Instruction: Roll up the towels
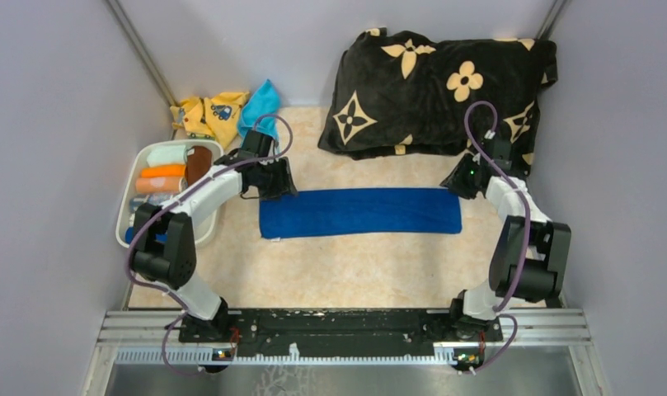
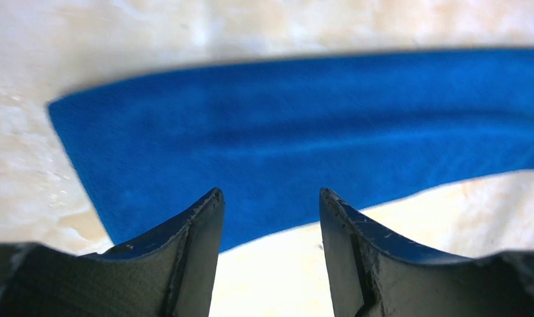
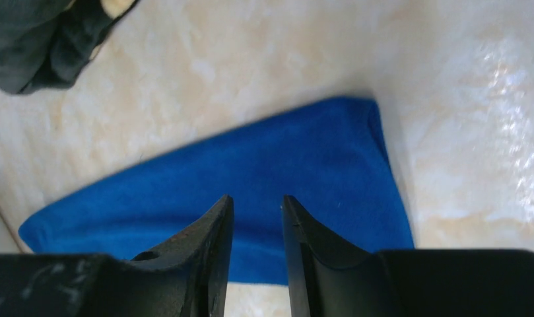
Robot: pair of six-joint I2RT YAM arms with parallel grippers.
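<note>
A blue towel lies as a long, narrow strip across the middle of the table. At its far left corner my left gripper hovers over the cloth; in the left wrist view the fingers stand apart, with towel and table showing between them. Over the towel's right end, near the far corner, is my right gripper. Its fingers are apart too, with loose blue cloth seen below the gap. A slight fold opens at the towel's right end in the right wrist view.
On the left, a white bin holds several rolled towels. Yellow cloths and a light blue cloth lie behind it. A large black patterned blanket fills the back right. Bare table stretches in front of the towel.
</note>
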